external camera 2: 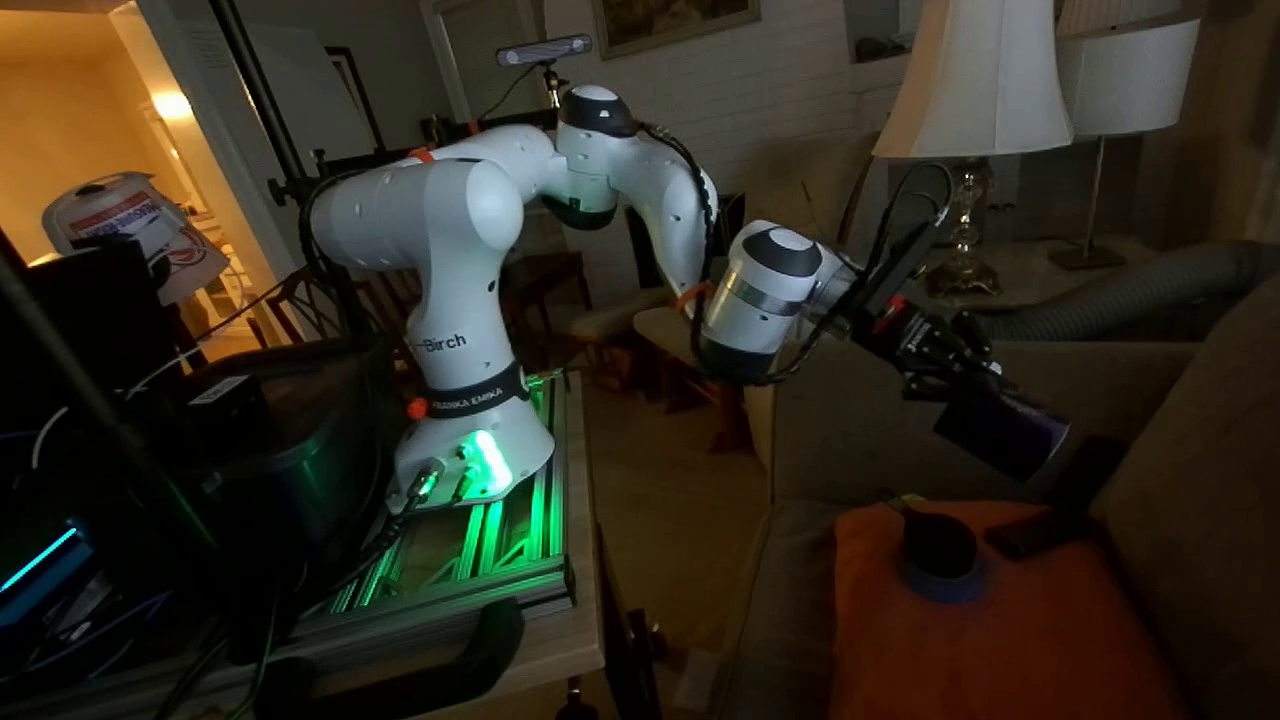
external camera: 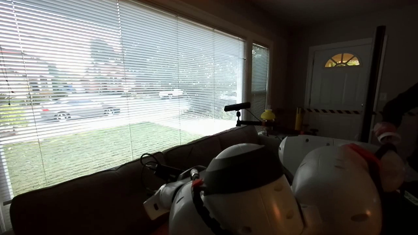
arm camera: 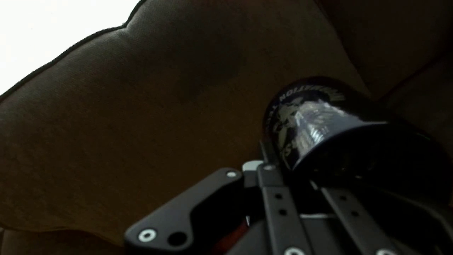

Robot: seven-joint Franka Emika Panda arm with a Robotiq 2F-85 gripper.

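In the wrist view a dark, glossy cup point(arm camera: 310, 121) with pale printing lies tilted. My gripper is shut on the cup, with the fingers at its near edge; shadow hides part of the contact. From the side, in exterior view 2, the same cup point(external camera 2: 1002, 430) hangs from my gripper point(external camera 2: 950, 382) above the sofa, clear of what lies below. Exterior view 1 has the fingers and cup hidden behind the arm.
An orange cloth point(external camera 2: 1020, 648) covers part of the sofa seat. On it are a round blue-and-black object point(external camera 2: 943, 564) and a dark object point(external camera 2: 1044, 528). The sofa backrest point(arm camera: 148, 127) rises close behind the cup. A lamp point(external camera 2: 978, 84) stands beyond the sofa.
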